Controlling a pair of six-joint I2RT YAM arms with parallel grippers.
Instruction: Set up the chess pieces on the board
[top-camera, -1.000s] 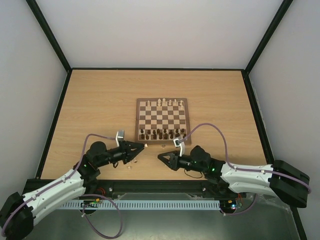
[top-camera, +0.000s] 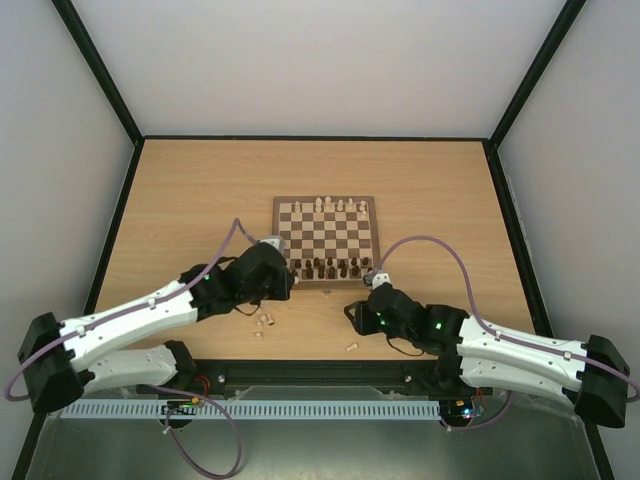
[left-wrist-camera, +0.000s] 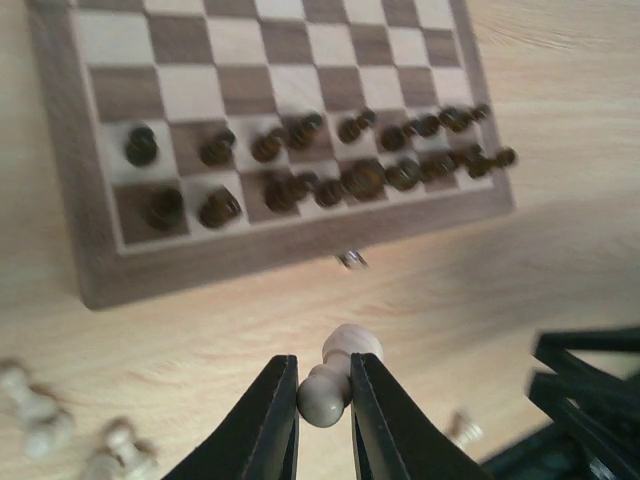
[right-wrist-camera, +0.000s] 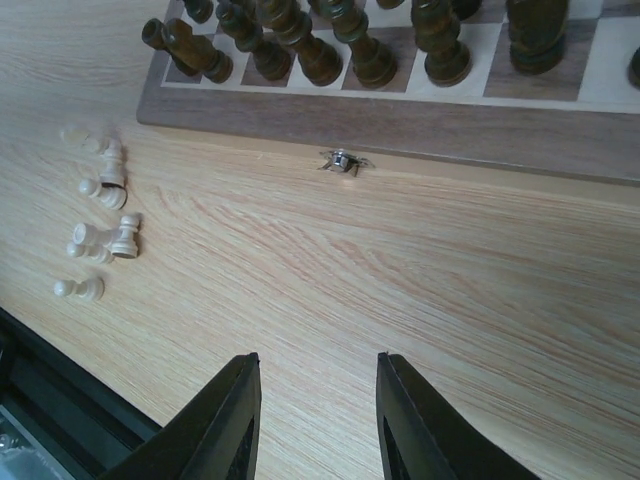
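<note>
A pale chess piece (left-wrist-camera: 350, 343) sticks out from my left gripper, which is shut on it; which kind it is I cannot tell. In the top view they hover at the near left corner of the board (top-camera: 276, 225). My right gripper is open and empty, in front of the board's near edge. Dark pieces (left-wrist-camera: 362, 178) fill the two near rows. Several pale pieces (top-camera: 328, 204) stand at the far end. A small pale piece (top-camera: 352, 346) lies on the table below the right gripper.
More loose pale pieces (right-wrist-camera: 108, 235) lie on their sides left of the right gripper. A metal clasp (right-wrist-camera: 345, 161) juts from the board's near edge. One dark piece (right-wrist-camera: 195, 50) leans at the row's end. The table behind the board is clear.
The left arm has swung toward the back, its gripper staying by the board's near left corner. My right gripper has shifted right. The small pale piece near it has come into view.
</note>
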